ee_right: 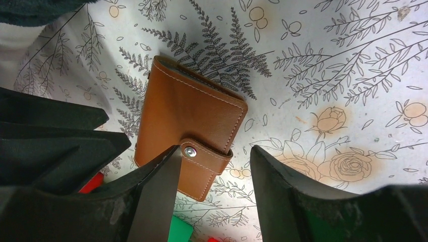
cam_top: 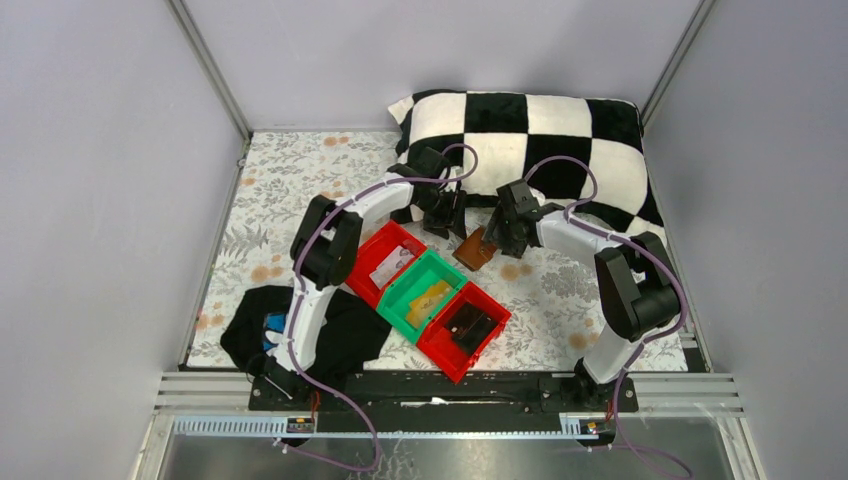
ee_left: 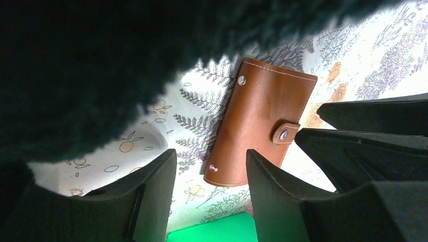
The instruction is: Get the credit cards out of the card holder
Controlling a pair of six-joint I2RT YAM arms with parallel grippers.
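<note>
A brown leather card holder (cam_top: 474,250) lies flat on the patterned cloth between my two grippers. In the right wrist view the card holder (ee_right: 189,111) has its strap fastened with a metal snap (ee_right: 190,152); no card shows. My left gripper is open above the holder's left side, nothing between its fingers. My right gripper also stands open, at the holder's right side near the strap, with no hold on it. In the left wrist view the right gripper's dark fingers (ee_left: 353,136) reach in beside the snap strap.
A tray with a red (cam_top: 358,283), a green (cam_top: 385,304) and another red compartment (cam_top: 428,345) stands in front, holding flat items. A checkered pillow (cam_top: 552,115) lies behind the grippers. Black cloth (cam_top: 345,340) lies front left. The right side of the table is mostly clear.
</note>
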